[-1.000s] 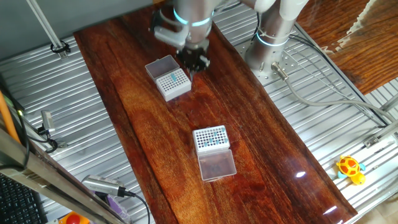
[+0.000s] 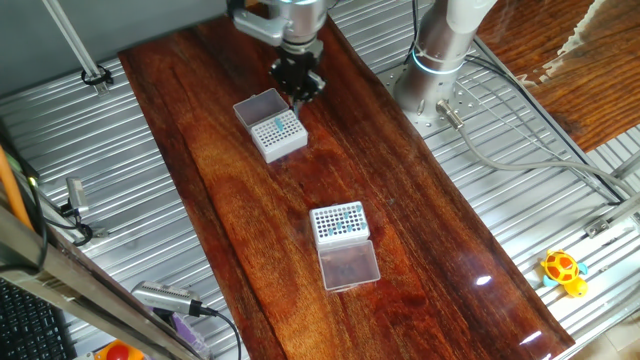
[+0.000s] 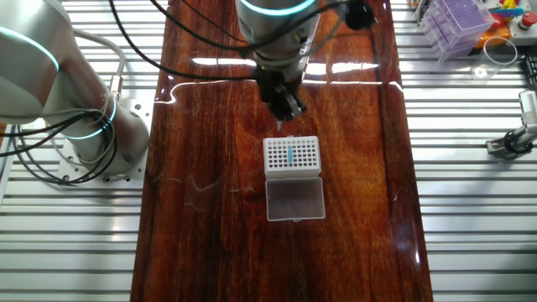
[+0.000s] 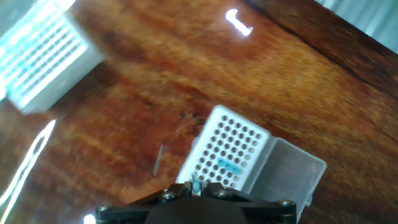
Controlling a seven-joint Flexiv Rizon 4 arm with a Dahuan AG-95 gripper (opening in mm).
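Note:
My gripper (image 2: 297, 98) hangs just behind the right side of the far white tip rack (image 2: 286, 148), above the table. In the wrist view its fingers are close together at the bottom edge, shut on a small pale-blue tip (image 4: 196, 185). That rack has rows of round holes, with a short line of blue tips (image 4: 229, 166) in some of them. Its clear lid (image 3: 295, 201) lies open beside it. A second white rack (image 2: 340, 238), with scattered blue tips and an open lid (image 2: 350, 266), stands nearer the middle of the table; the wrist view shows it blurred.
The dark wooden tabletop (image 2: 270, 270) is bare around both racks. The robot's base (image 2: 425, 90) stands beside the table's right edge. Off the table are a yellow turtle toy (image 2: 563, 270) and a purple rack (image 3: 457, 29). Cables cross in front of the arm.
The gripper has shifted left and towards the back in exterior view 1, from the rack's right side to its back corner. Both racks and their lids stay where they were.

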